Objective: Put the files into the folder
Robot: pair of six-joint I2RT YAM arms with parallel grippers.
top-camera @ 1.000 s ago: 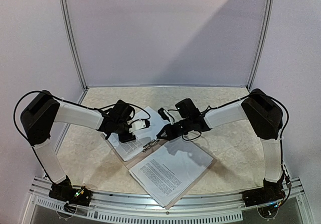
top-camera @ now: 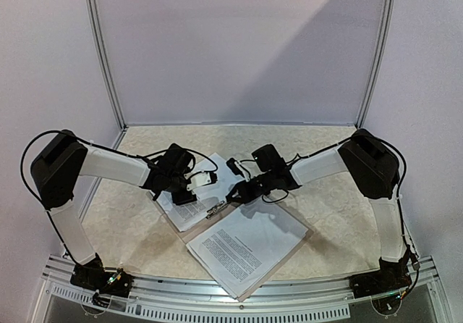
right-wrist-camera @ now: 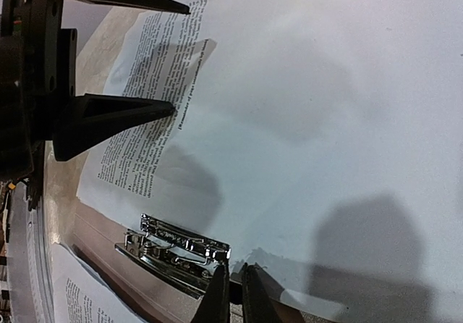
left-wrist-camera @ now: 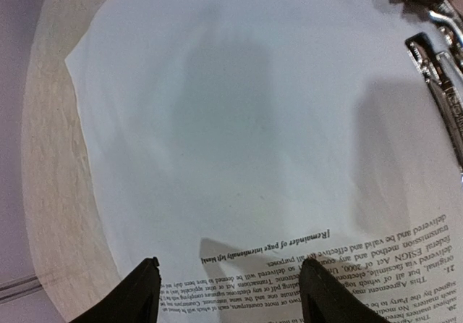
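Note:
Two stacks of printed sheets lie with an opened brown folder [top-camera: 309,236]. The upper-left sheets [top-camera: 215,169] rest on one half, the front sheets [top-camera: 271,227] on the other. A metal clip [right-wrist-camera: 186,237] runs along the spine. Over the upper-left sheets, my left gripper stands open, its fingers well apart above the printed text, nothing between them. My right gripper is at the clip's end, fingers only a narrow gap apart. Whether part of the clip sits in that gap is hard to tell.
Pale tabletop [top-camera: 343,225] is free to the right and also at the front left. A slotted metal rail [top-camera: 239,310] borders the front edge. Both grippers are close together over the folder, one on each side of the clip.
The right arm's elbow has shifted slightly left, while its gripper stays by the clip. Left arm, sheets and folder look unmoved.

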